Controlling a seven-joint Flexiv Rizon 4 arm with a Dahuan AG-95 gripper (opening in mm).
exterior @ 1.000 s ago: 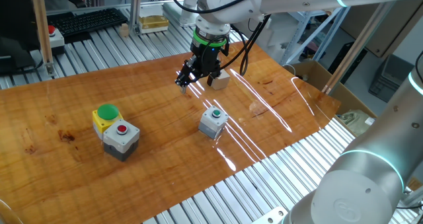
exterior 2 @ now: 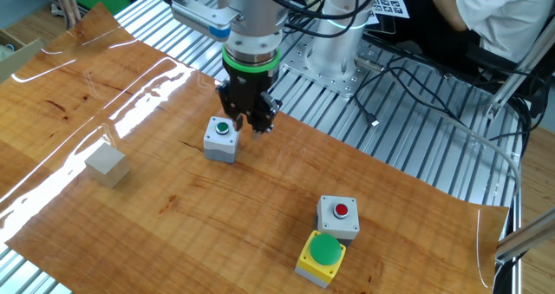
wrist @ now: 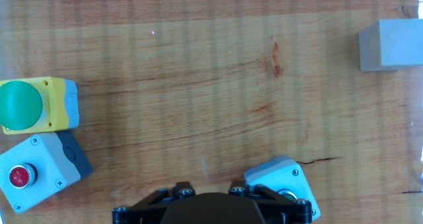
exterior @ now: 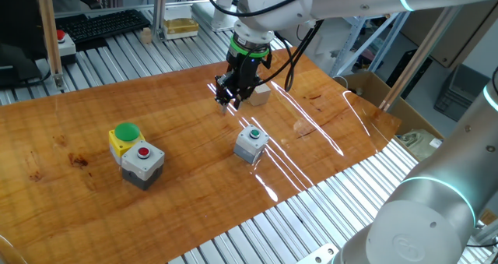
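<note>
My gripper [exterior: 229, 106] hangs above the wooden table, pointing down, its fingertips drawn part way together. A gap still shows between the fingertips in the wrist view, with nothing in it, so I read it as open. A grey box with a green button [exterior: 250, 143] sits on the table near the gripper; the gripper partly covers this box [wrist: 284, 178] in the wrist view. Away to the other side, a grey box with a red button [exterior 2: 337, 216] stands against a yellow box with a large green button [exterior 2: 321, 258]. A pale wooden cube [exterior 2: 107, 165] lies alone.
The wooden table is bare between the cube and the button boxes. Ribbed metal surface [exterior: 358, 205] borders the table. Loose cables [exterior: 294, 54] hang beside the wrist of the arm.
In exterior view 1 the fingertips are closer together than about a second ago, the left one further right. The boxes and cube have not moved.
</note>
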